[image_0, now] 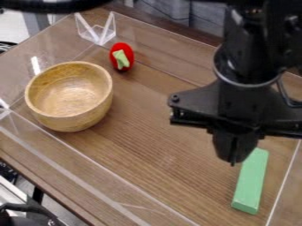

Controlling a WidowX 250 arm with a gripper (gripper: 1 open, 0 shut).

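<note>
My gripper [230, 150] fills the right of the view, a dark body with its narrow tip pointing down over the table [141, 168]; whether its fingers are open or shut cannot be made out. A green rectangular block [249, 184] lies on the wood just below and to the right of the tip.
A wooden bowl [67, 106] sits at the left. Behind it are a red object with a green piece [120, 57] and a clear plastic item [97, 26]. The middle and front of the table are bare.
</note>
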